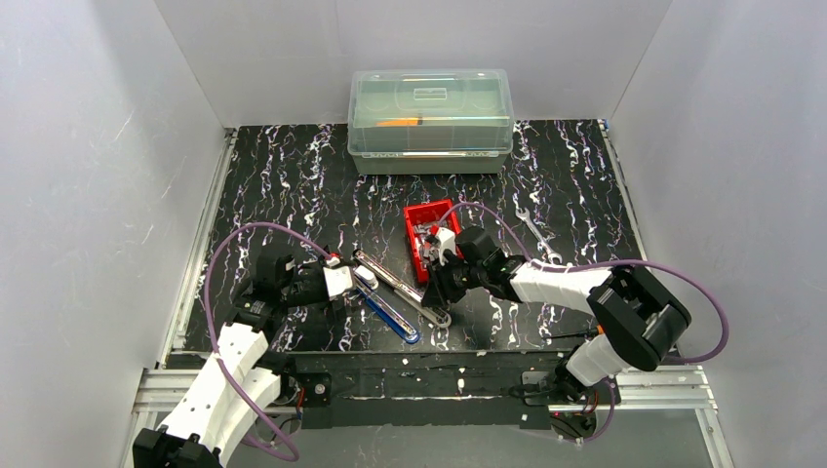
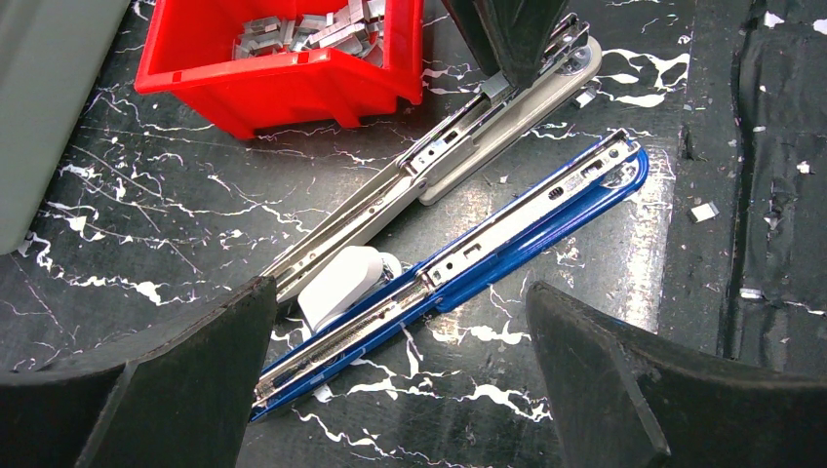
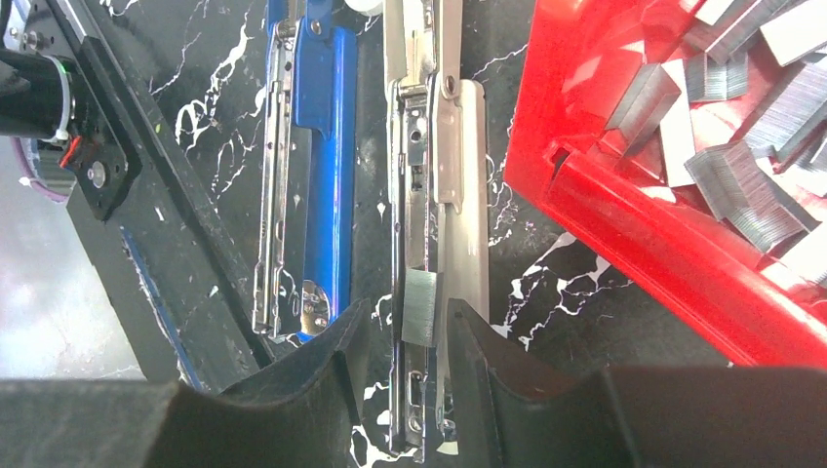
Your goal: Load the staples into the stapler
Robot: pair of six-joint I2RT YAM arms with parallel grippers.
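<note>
An opened beige stapler (image 3: 473,234) lies with its metal channel exposed. A grey staple strip (image 3: 419,307) rests at the channel, near the end away from the hinge; whether it is fully seated I cannot tell. My right gripper straddles that strip, its fingers parted with a gap on each side. Beside it lies an opened blue stapler (image 2: 546,200), a white piece (image 2: 341,283) between the two near their hinged part. My left gripper is open above the hinge ends, nothing held. Loose staple strips (image 3: 751,190) fill the red bin (image 3: 634,253).
The red bin stands close to the beige stapler. A lidded toolbox (image 1: 429,127) occupies the back, and a wrench (image 1: 536,234) lies on the right. Behind the left arm, the table's left side is clear.
</note>
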